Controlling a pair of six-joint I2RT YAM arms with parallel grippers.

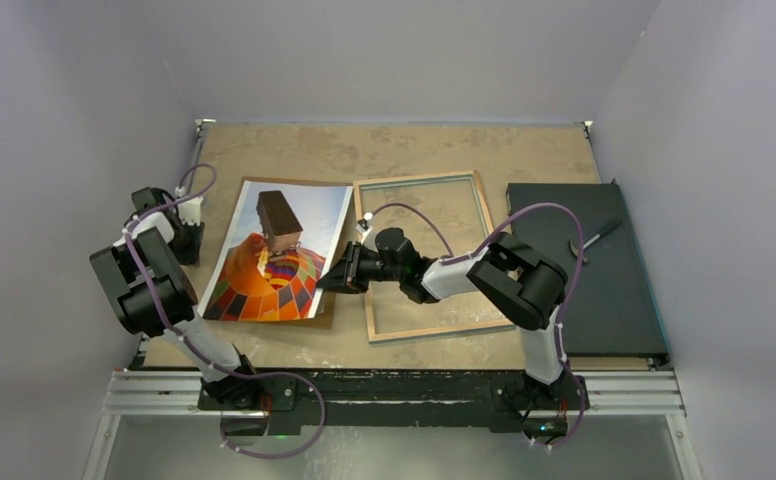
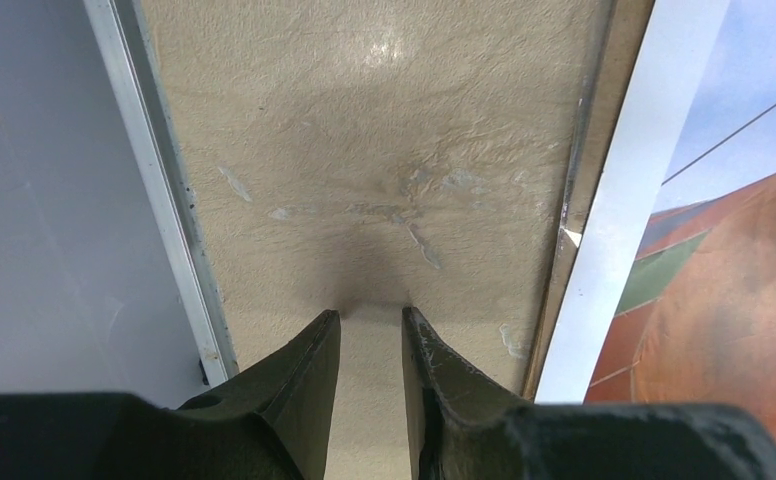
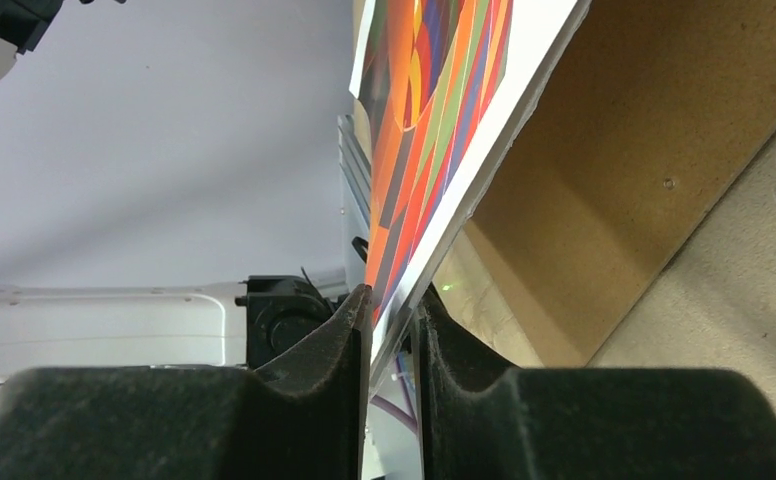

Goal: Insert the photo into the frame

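Observation:
The hot-air balloon photo (image 1: 254, 285) lies on a brown backing board (image 3: 644, 160) on the table's left. My right gripper (image 1: 329, 282) is at the photo's right edge; in its wrist view the white edge runs between or just behind the fingertips, and whether it is gripped is unclear. My left gripper hovers over bare table left of the photo, its fingertips a little apart, nothing between them. The empty frame (image 1: 476, 195) lies right of the photo, partly under my right arm.
A dark board (image 1: 604, 300) with a hammer-like tool (image 1: 596, 238) lies on the right. Bare table (image 1: 394, 145) runs along the back. Walls stand close on the left, right and back.

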